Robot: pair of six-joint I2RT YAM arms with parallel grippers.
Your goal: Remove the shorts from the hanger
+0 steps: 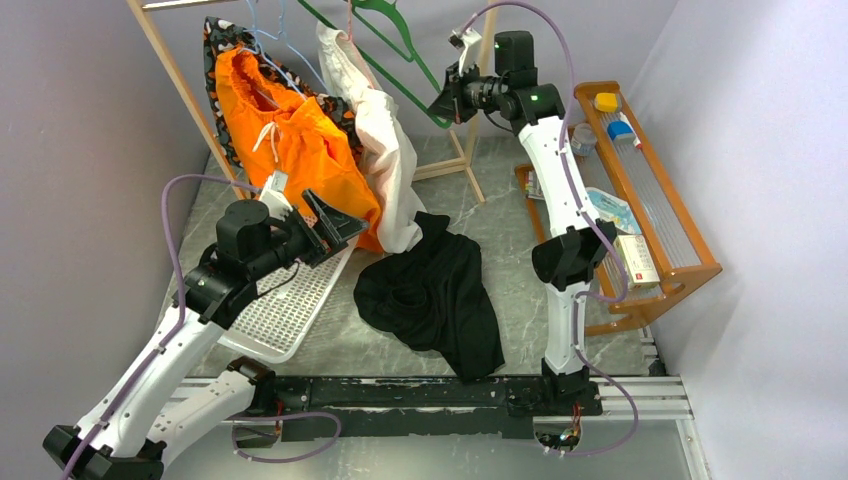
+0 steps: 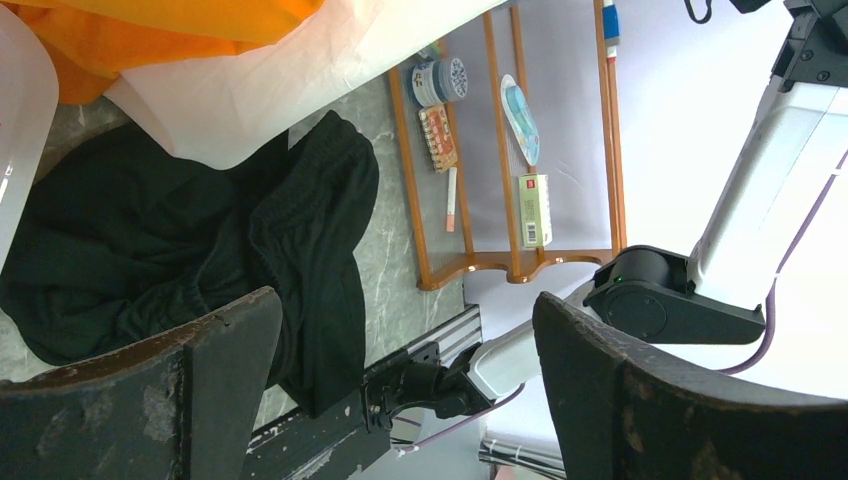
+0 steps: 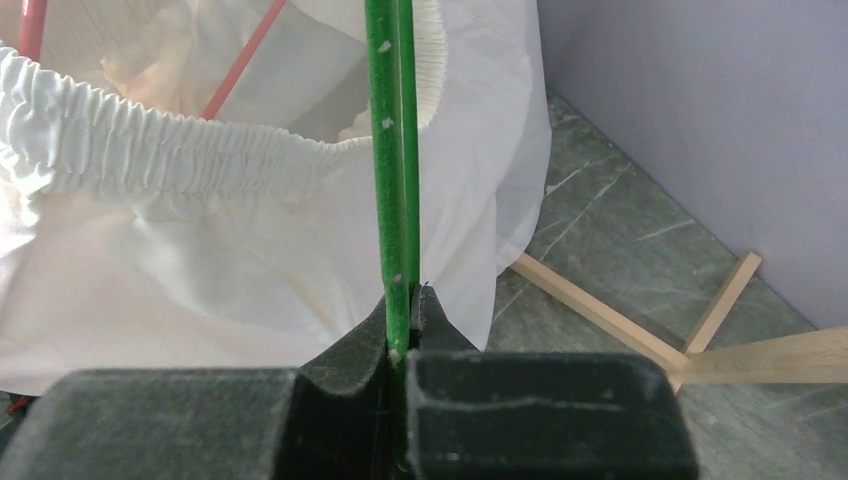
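Note:
Black shorts (image 1: 425, 300) lie crumpled on the floor below the rack. My right gripper (image 1: 452, 105) is shut on a green hanger (image 3: 390, 180), high at the rack's right side; no garment shows on that hanger. Behind it hangs a white garment (image 3: 180, 260) with an elastic waist. Orange shorts (image 1: 290, 150) hang on blue hangers, a patterned garment behind them. My left gripper (image 1: 340, 225) stands open in front of the orange shorts, nothing between its fingers; the black shorts show below it in the left wrist view.
A white perforated basket (image 1: 275, 330) stands under the left arm. A wooden shelf (image 1: 690, 270) with small items stands along the right wall. The rack's wooden frame (image 1: 175, 75) spans the back.

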